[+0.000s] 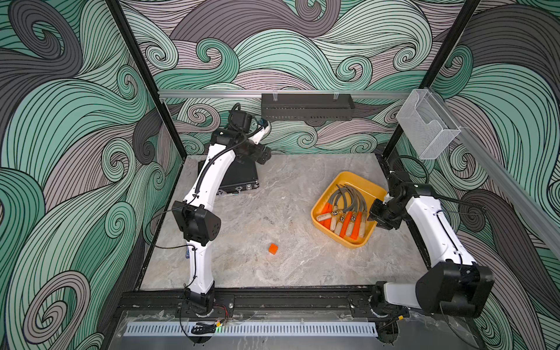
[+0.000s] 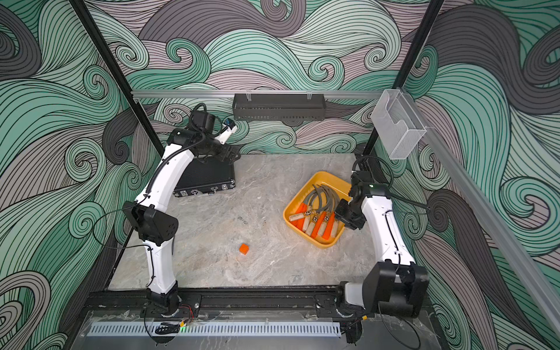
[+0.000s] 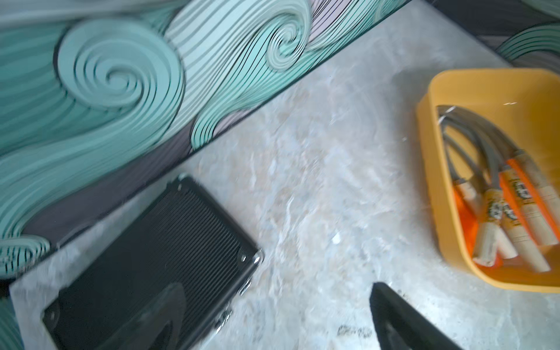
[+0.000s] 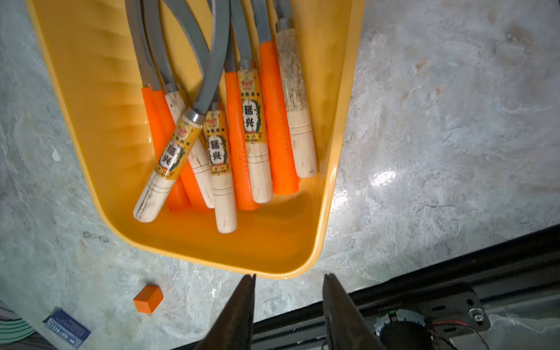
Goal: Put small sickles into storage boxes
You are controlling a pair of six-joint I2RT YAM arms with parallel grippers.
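Several small sickles (image 4: 246, 134) with wooden or orange handles and curved grey blades lie together in a yellow storage box (image 4: 336, 169) on the right of the table. In the right wrist view my right gripper stands open and empty, its fingertips by the box's near rim. The top left view has that right gripper (image 1: 376, 218) above the box's right edge. My left gripper (image 1: 267, 154) is at the back left, over the black case's far corner. The left wrist view shows its two blurred fingers (image 3: 402, 318) wide apart, nothing held between them.
A closed black case (image 3: 151, 262) lies at the back left. A small orange cube (image 1: 273, 248) sits near the table's front, and a blue packet (image 4: 67, 327) at its left. Above the right side hangs a white mesh basket (image 1: 427, 125). The table's middle is clear.
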